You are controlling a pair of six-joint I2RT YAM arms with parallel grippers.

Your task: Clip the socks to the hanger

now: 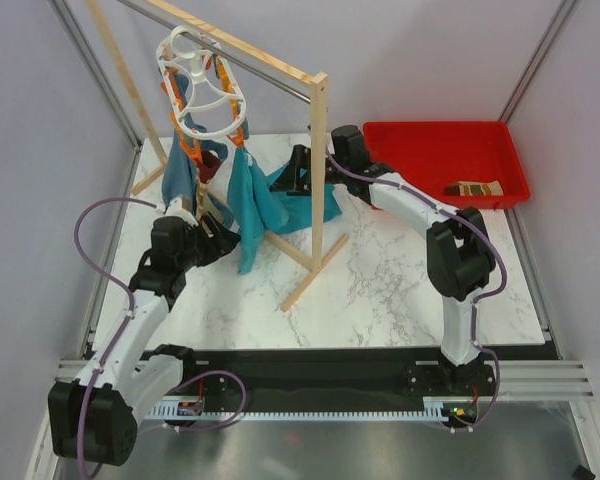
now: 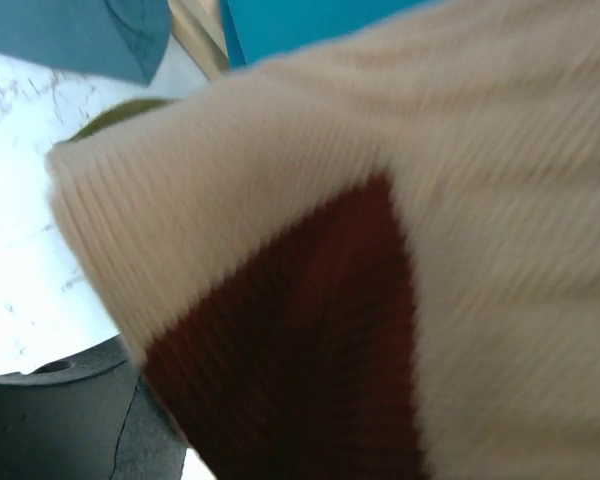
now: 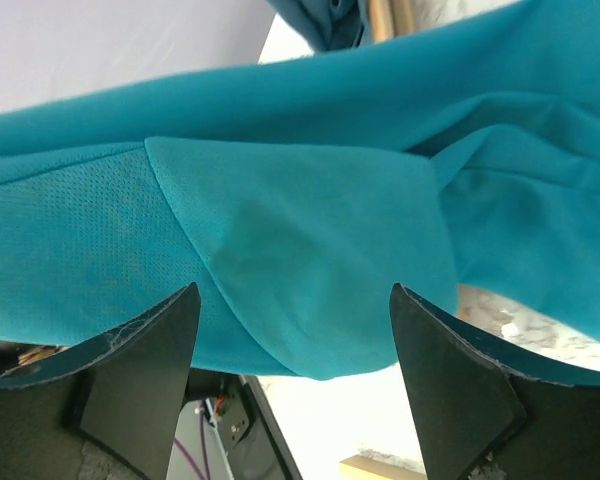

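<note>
The white round hanger (image 1: pixel 202 92) hangs from the rail with orange clips around it. From it hang teal cloth (image 1: pixel 252 200), blue-grey cloth (image 1: pixel 180 178) and a beige sock with a dark red-brown patch (image 1: pixel 208 163). That sock (image 2: pixel 280 200) fills most of the left wrist view, hiding much of my left gripper; one dark finger (image 2: pixel 60 420) shows at lower left. From above, my left gripper (image 1: pixel 220 238) looks parted, just below the hanging socks. My right gripper is open, with teal cloth (image 3: pixel 310 240) beyond its fingertips and nothing seen gripped.
A wooden post (image 1: pixel 319 170) of the rack stands between the hanger and my right arm, its foot (image 1: pixel 315 272) on the table. A red bin (image 1: pixel 430 145) at the back right holds a striped sock (image 1: pixel 473 188). The front right of the marbled table is clear.
</note>
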